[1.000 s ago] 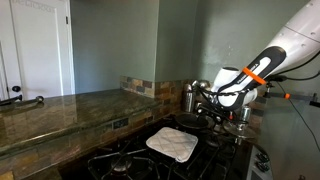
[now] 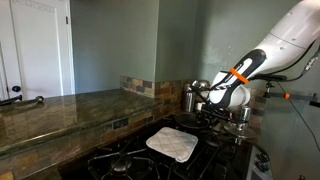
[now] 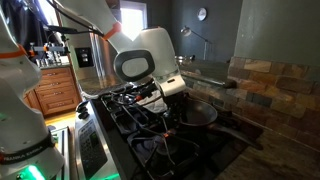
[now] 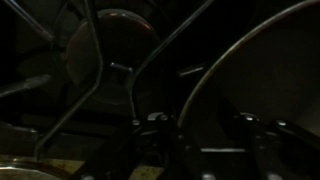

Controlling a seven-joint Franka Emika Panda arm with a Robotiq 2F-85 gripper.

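Observation:
A dark round pan (image 3: 198,114) sits at the back of the black stove, its handle (image 3: 236,131) pointing toward the counter. My gripper (image 3: 168,122) is low beside the pan's near side. In the wrist view, the pan's thin rim (image 4: 214,66) curves down to my gripper, whose dark fingers are spread apart. The rim reaches the left finger; contact cannot be made out in the dark. A pale square pad (image 2: 174,143) lies flat on the stove, left of the arm in exterior view 1.
Bare burner grates (image 4: 140,70) lie beside the pan. A utensil (image 2: 122,160) rests at the stove's left. Metal canisters (image 2: 240,108) stand by the back wall, close to the arm. The long counter (image 2: 75,112) is clear but for a dark utensil at its far left end in exterior view 1.
The arm has dipped slightly and shifted a little left in exterior view 1, bringing the hand lower beside the pan. The pan and pad look unmoved.

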